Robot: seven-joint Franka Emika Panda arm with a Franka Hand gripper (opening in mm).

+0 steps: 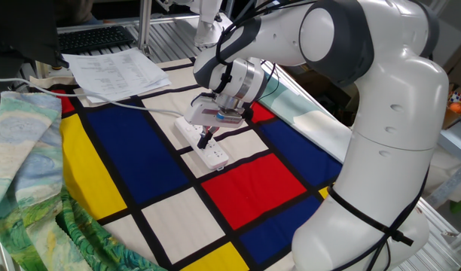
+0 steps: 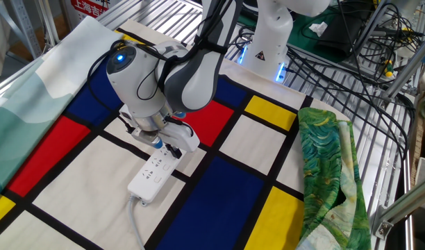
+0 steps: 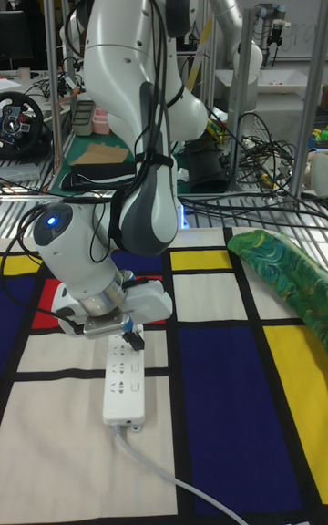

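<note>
A white power strip [image 2: 151, 175] with several sockets lies flat on the patterned cloth, its grey cable [image 2: 135, 215] leaving from one end. My gripper [image 1: 206, 141] points down over the strip, and its dark fingertips are at or just above the socket face. In the third exterior view, the gripper [image 3: 134, 338] covers the strip's far end, while the near sockets of the power strip [image 3: 122, 389] stay visible. The dark fingers [image 2: 173, 151] look close together. They are too small and partly hidden to show whether anything is between them.
The patterned cloth with coloured blocks [image 1: 178, 226] covers the table. Papers [image 1: 117, 74] lie near a keyboard [image 1: 95, 38]. A green painted cloth [image 2: 327, 167] is bunched at one edge, and a pale green cloth [image 2: 39, 104] lies opposite. Much of the patterned cloth is clear.
</note>
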